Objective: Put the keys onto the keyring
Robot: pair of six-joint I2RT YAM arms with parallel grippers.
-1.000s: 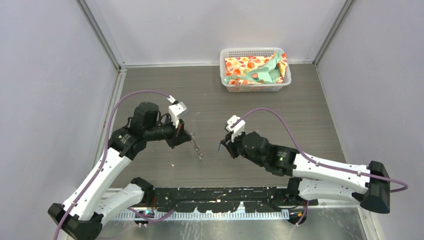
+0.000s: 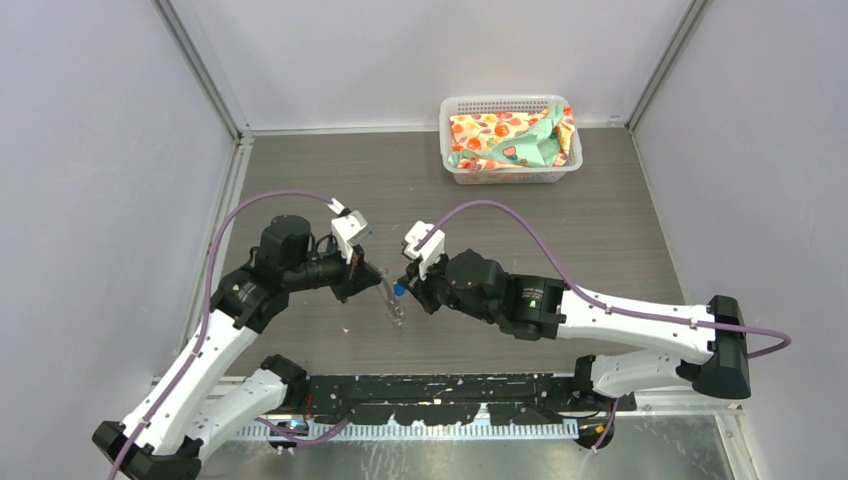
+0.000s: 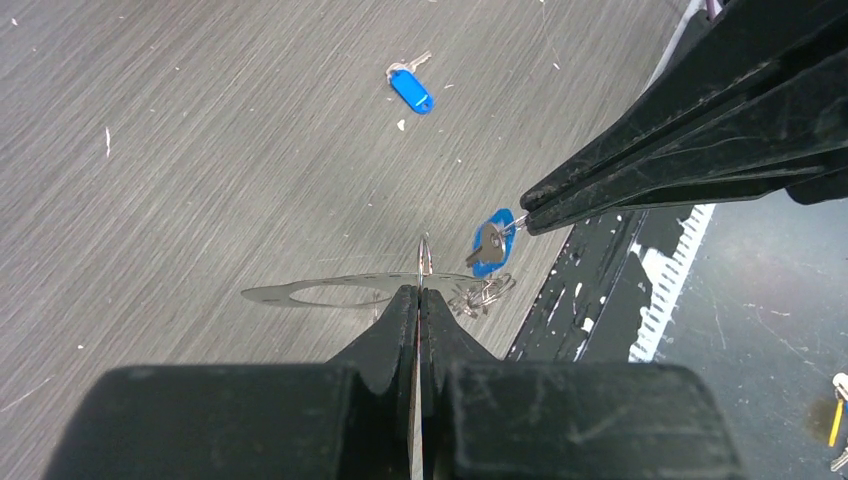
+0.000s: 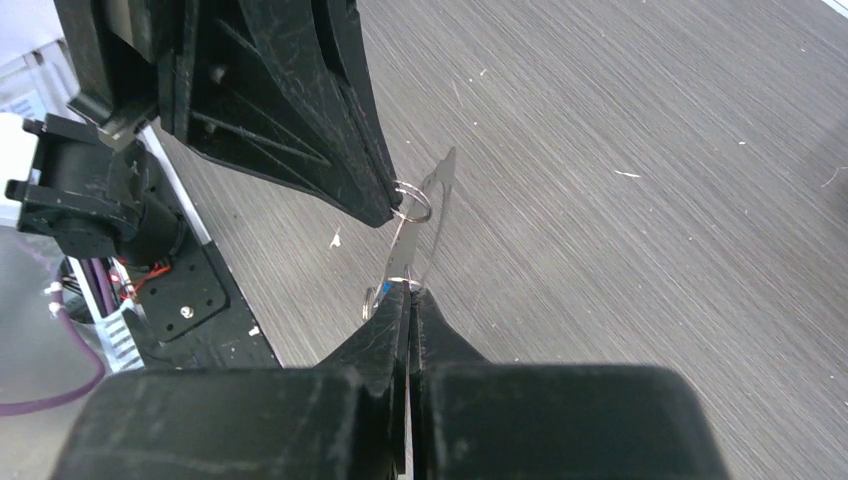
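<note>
My left gripper is shut on a keyring (image 4: 420,208), a thin metal loop with a flat metal piece (image 3: 300,295) and a small cluster (image 3: 478,298) hanging from it. Facing it, my right gripper is shut on a key (image 3: 490,245) with a blue tag (image 2: 398,289), held by its small wire ring close to the keyring, apparently apart from it. Another key with a blue tag (image 3: 410,90) lies on the floor in the left wrist view.
A white basket (image 2: 510,175) with patterned cloth sits at the back right. Walls bound the grey work surface (image 2: 350,170); a black strip runs along its front edge.
My right gripper has moved left, toward my left gripper, bringing the blue-tagged key closer to the keyring. The left arm has shifted only slightly.
</note>
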